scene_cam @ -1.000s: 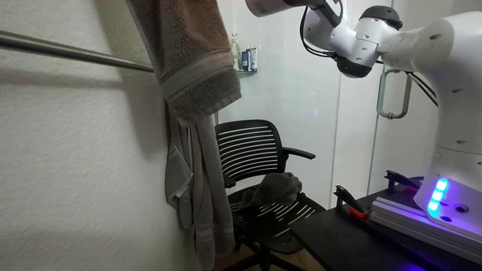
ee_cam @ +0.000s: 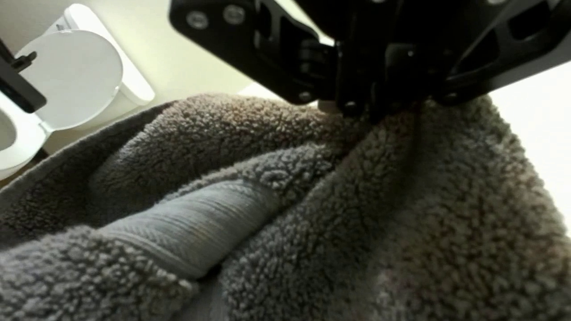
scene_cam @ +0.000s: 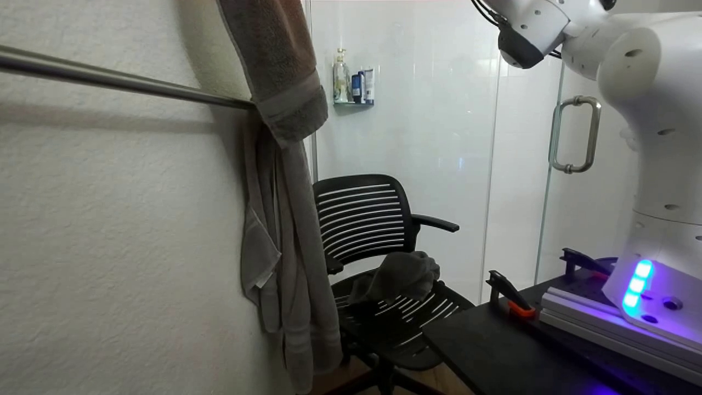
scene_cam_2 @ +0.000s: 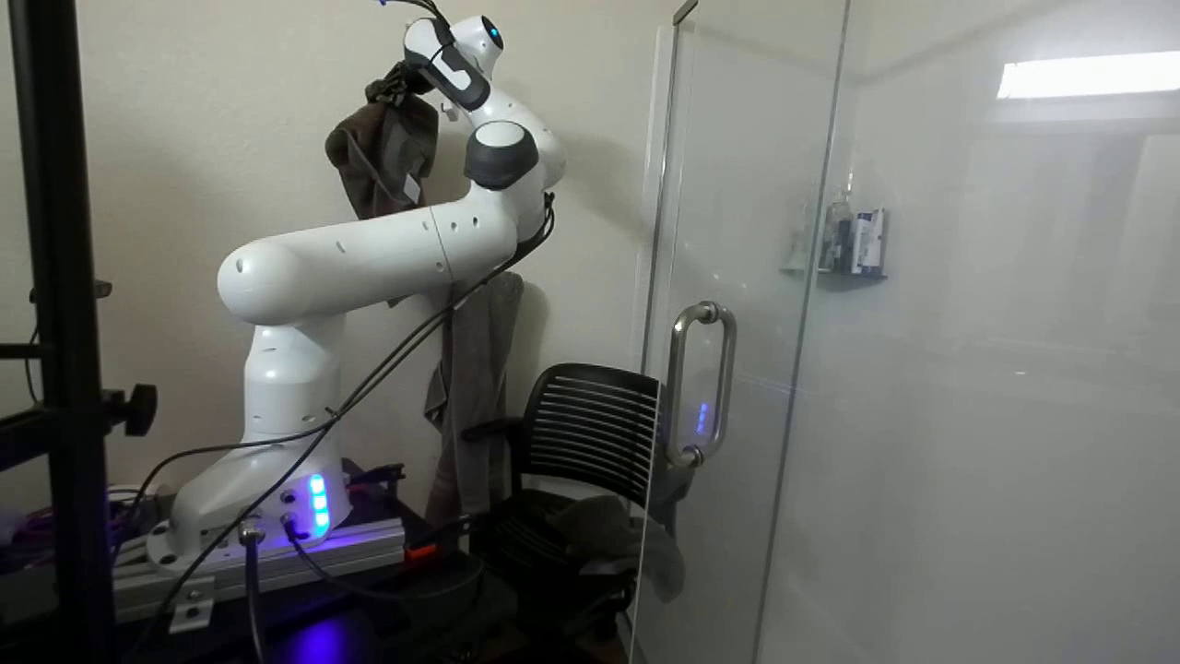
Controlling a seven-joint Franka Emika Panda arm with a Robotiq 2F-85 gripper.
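Note:
A grey-brown towel (scene_cam_2: 382, 155) hangs bunched from my gripper (scene_cam_2: 400, 87), high up near the wall. In the wrist view the fingers are closed on the gathered cloth, and the fluffy towel (ee_cam: 299, 224) with its smooth woven band spreads below my gripper. Exterior view 1 shows only the lower part of this towel (scene_cam: 283, 72), in front of the far end of the metal bar (scene_cam: 125, 82); the gripper is out of that frame. Below it a second grey towel (scene_cam: 296, 276) hangs down along the wall. How that one is held is hidden.
A black chair (scene_cam: 362, 217) with a crumpled grey cloth (scene_cam: 401, 276) on its seat stands beside the hanging towel. The glass door's handle (scene_cam_2: 699, 382) is to the right of my arm. A black table (scene_cam: 500, 349) carries my base.
The held towel has risen and shifted away from the camera, toward the far end of the bar. My arm has swung higher. The hanging towel and chair have stayed put.

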